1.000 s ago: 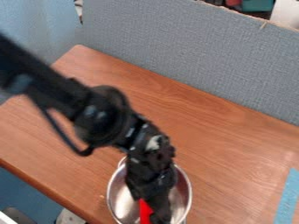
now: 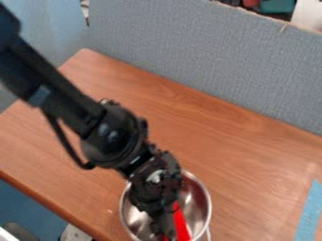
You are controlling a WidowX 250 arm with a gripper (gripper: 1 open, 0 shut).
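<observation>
A shiny metal bowl [image 2: 198, 201] sits on the wooden table [image 2: 258, 160] near the bottom of the view. A red object [image 2: 180, 222] is inside it, partly hidden by my gripper [image 2: 163, 226]. The arm reaches from the upper left down into the bowl, with the gripper over the red object. Whether the fingers are open or shut on it cannot be seen clearly.
Grey padded walls [image 2: 201, 61] line the back and left of the table. A blue tape strip [image 2: 308, 209] lies at the right. The table behind and right of the bowl is clear.
My arm has shifted since about a second ago, when less of the red object showed in the bowl.
</observation>
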